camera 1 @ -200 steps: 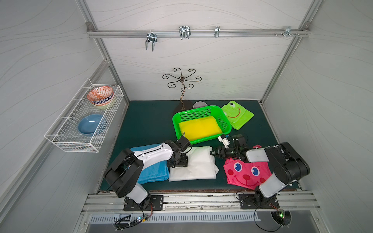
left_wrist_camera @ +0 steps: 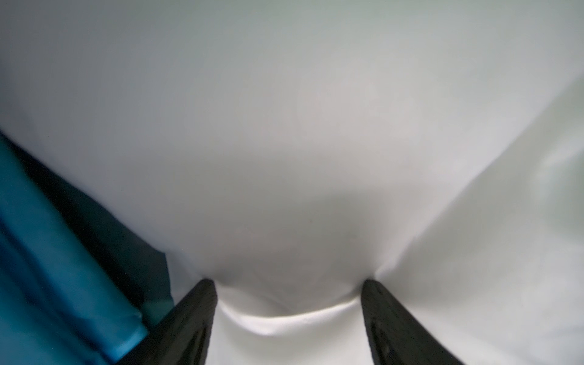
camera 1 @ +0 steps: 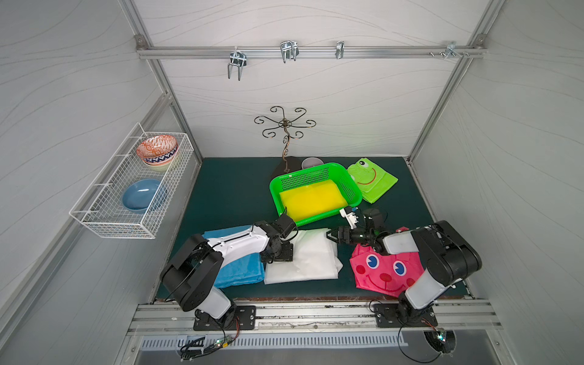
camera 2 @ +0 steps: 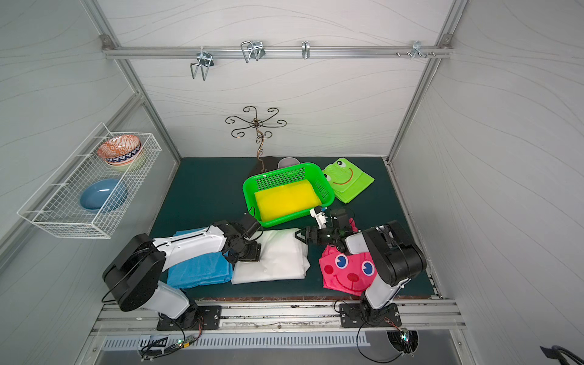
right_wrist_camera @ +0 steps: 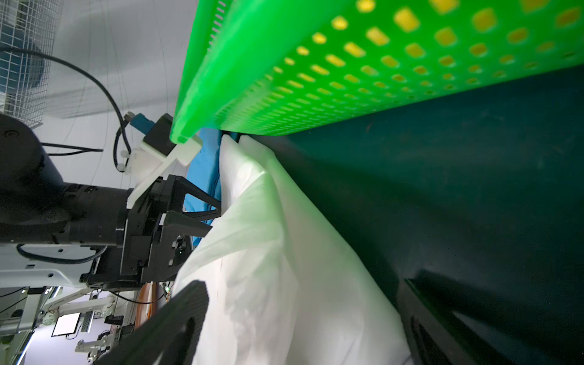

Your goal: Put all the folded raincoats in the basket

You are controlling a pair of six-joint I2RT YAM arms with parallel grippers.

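Observation:
A white folded raincoat [camera 1: 310, 261] lies flat at the front middle, between a blue one [camera 1: 240, 273] and a pink one with a face [camera 1: 386, 273]. My left gripper is pressed down on the white raincoat, shut on a crease of its fabric. My right gripper stands open at the white raincoat's right edge, whose bunched corner lies between its fingers. The green basket [camera 1: 356, 200] stands just behind, holding a folded yellow item [camera 1: 313, 200].
A green frog-faced folded item [camera 1: 377, 182] lies at back right. A wire stand [camera 1: 285, 124] and grey bowl [camera 1: 312, 162] are behind the basket. A wire rack [camera 1: 109, 228] with bowls hangs on the left wall. The back-left table [camera 1: 225, 188] is clear.
My right gripper has shifted slightly up and left toward the white raincoat and basket, and the basket sits very slightly farther back. The left arm is nearly still.

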